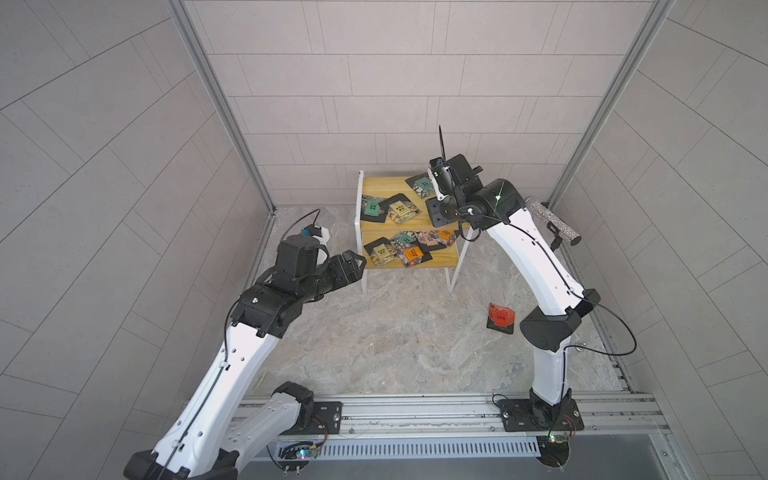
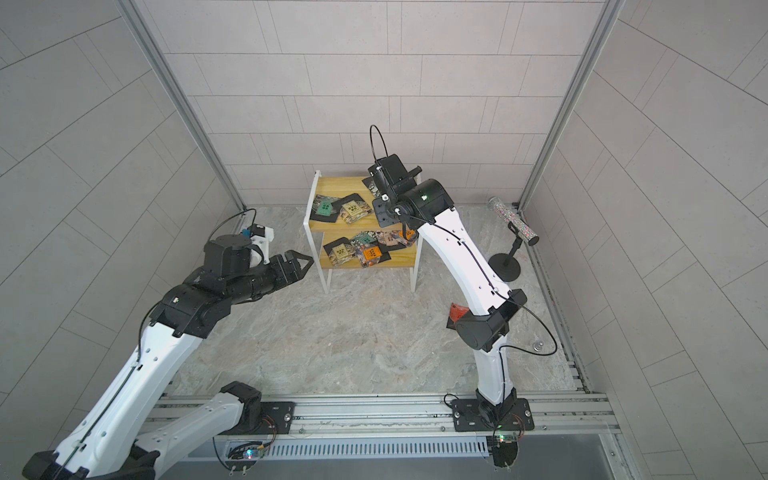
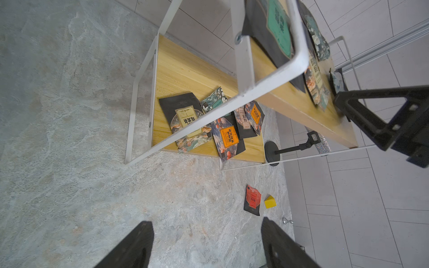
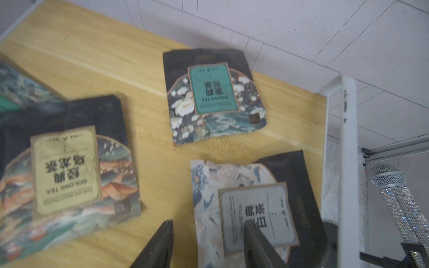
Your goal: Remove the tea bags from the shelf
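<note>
A white-framed wooden shelf point(image 1: 385, 184) holds tea bags on two levels. On top lie an oolong bag point(image 4: 67, 178), a jasmine bag point(image 4: 215, 89), a white tea bag point(image 4: 257, 210) and a green-label bag point(image 1: 373, 206); several bags point(image 3: 225, 136) crowd the lower level. My right gripper stands open over the top level's right part, its fingertips at the white tea bag's near left part. My left gripper is open, with only floor between its fingers, left of and in front of the shelf.
A red-orange bag point(image 1: 501, 316) lies on the floor at the front right, near a yellow block point(image 3: 270, 202). A microphone on a stand point(image 2: 512, 220) is right of the shelf. The floor in front of the shelf is mostly clear.
</note>
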